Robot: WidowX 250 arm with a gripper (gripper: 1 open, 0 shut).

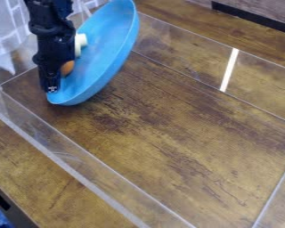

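Note:
A blue oval tray (pixel 104 55) at the upper left is steeply tipped up, its far end rising to the top of the view. My dark gripper (pixel 52 64) is at its left edge, low by the near end; I cannot tell how its fingers stand on the rim. An orange round object (pixel 67 67) and a white object (pixel 81 44) show in or behind the tray, partly hidden.
Wooden floor (pixel 181 134) is mostly bare to the right and front. A white strip (pixel 228 69) lies at the right. A clear plastic edge runs along the left, with a blue object (pixel 0 216) at the bottom left corner.

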